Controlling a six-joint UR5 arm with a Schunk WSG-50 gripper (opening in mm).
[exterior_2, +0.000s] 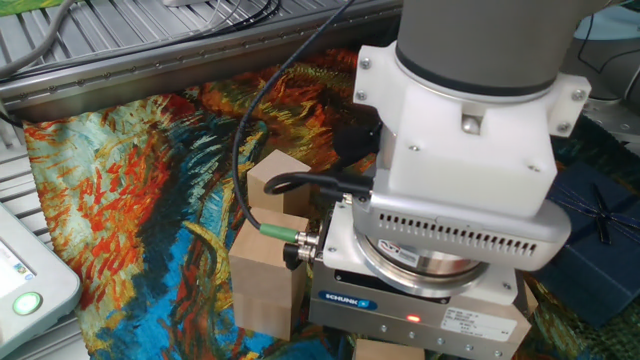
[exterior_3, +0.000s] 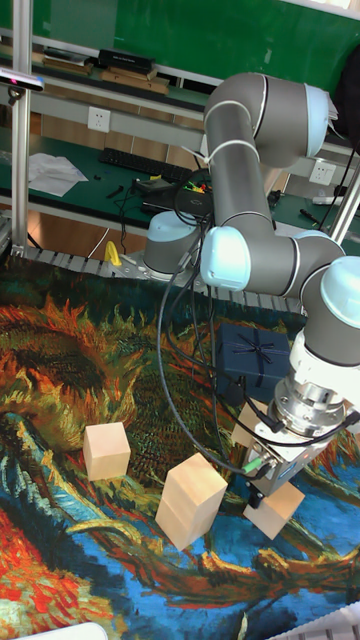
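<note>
My gripper (exterior_2: 420, 322) points down among several plain wooden blocks. In exterior view 3 a dark finger of the gripper (exterior_3: 266, 485) shows close to a wooden block (exterior_3: 275, 510) at the front right. Another block (exterior_3: 249, 422) is partly hidden behind the gripper. To the left stands a taller wooden piece (exterior_3: 192, 501), apparently two blocks stacked, and farther left a single block (exterior_3: 107, 450). Exterior view 2 looks down on the gripper body, which hides the fingertips; whether anything is between them cannot be told.
A dark blue box with a ribbon (exterior_3: 251, 357) lies behind the gripper. A patterned cloth (exterior_2: 110, 190) covers the table, with free room at its left. Black cables (exterior_3: 170, 368) loop beside the arm. A white device with a green button (exterior_2: 30, 290) stands at the left edge.
</note>
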